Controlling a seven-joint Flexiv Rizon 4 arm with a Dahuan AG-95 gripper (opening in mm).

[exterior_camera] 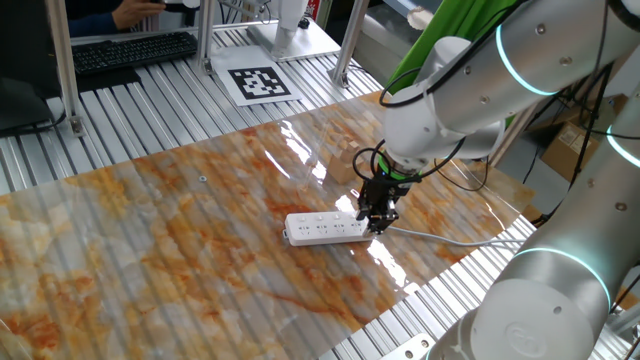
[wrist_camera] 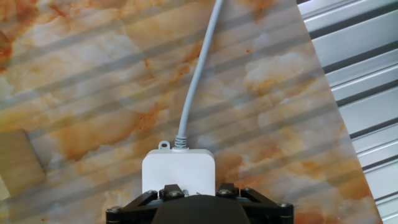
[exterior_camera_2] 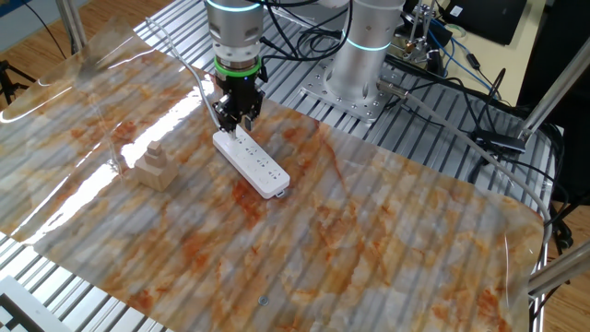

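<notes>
A white power strip (exterior_camera: 325,229) with a row of sockets lies flat on the marbled table sheet. Its grey-white cable (wrist_camera: 199,71) leaves the end closest to my gripper. Black and pointing down, my gripper (exterior_camera: 377,222) is at that cable end of the strip; from the other side, the same strip (exterior_camera_2: 251,164) stretches away from the gripper (exterior_camera_2: 238,127). Two black finger parts show apart at the bottom of the wrist view, over the white end of the strip (wrist_camera: 178,171). The fingertips' contact with it is hidden, so I cannot tell whether they grip anything.
A small stack of wooden blocks (exterior_camera_2: 155,169) stands on the sheet close to the strip. A small metal ring or nut (exterior_camera: 203,179) lies farther off. Much of the marbled sheet (exterior_camera: 150,260) is bare. Slatted metal tabletop (wrist_camera: 367,93) borders it.
</notes>
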